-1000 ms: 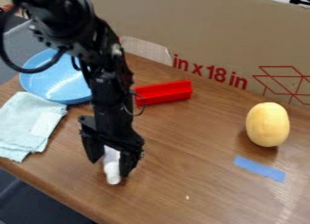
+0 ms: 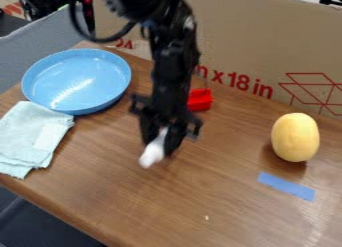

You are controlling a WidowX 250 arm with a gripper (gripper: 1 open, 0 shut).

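Observation:
My black gripper (image 2: 166, 131) is in the middle of the table, blurred, shut on a white object (image 2: 152, 151) that hangs tilted below its fingers. A blue plate (image 2: 75, 79) lies at the left, with a folded pale cloth (image 2: 30, 136) in front of it. A red block (image 2: 201, 99) sits behind the gripper, partly hidden by it.
A yellow oval object (image 2: 295, 137) stands at the right, with a strip of blue tape (image 2: 286, 186) in front of it. A cardboard panel (image 2: 267, 41) closes off the back. The front and right-centre of the wooden table (image 2: 187, 206) are clear.
The gripper has moved up and right, toward the back, carrying the white object with it. The arm now covers more of the red block.

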